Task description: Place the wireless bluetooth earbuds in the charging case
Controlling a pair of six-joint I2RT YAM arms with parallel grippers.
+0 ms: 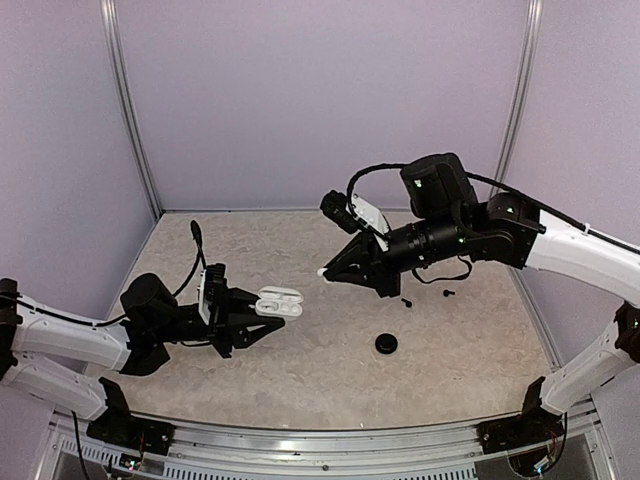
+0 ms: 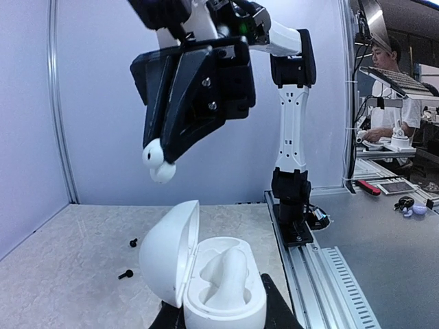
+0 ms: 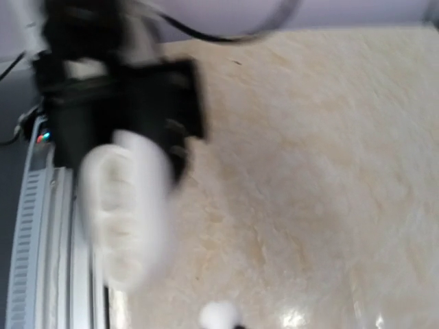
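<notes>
My left gripper (image 1: pixel 250 320) is shut on the open white charging case (image 1: pixel 279 304), held level above the table. In the left wrist view the case (image 2: pixel 212 301) has its lid raised and a white earbud shape (image 2: pixel 230 281) lies inside. My right gripper (image 1: pixel 335 270) is shut on a white earbud (image 2: pixel 153 156), held above and to the right of the case, apart from it. In the right wrist view the earbud (image 3: pixel 218 315) shows at the bottom edge and the case (image 3: pixel 116 199) is blurred.
A black round object (image 1: pixel 386 343) and small black screws (image 1: pixel 407 301) lie on the table (image 1: pixel 190 250). The back and front of the tabletop are mostly clear.
</notes>
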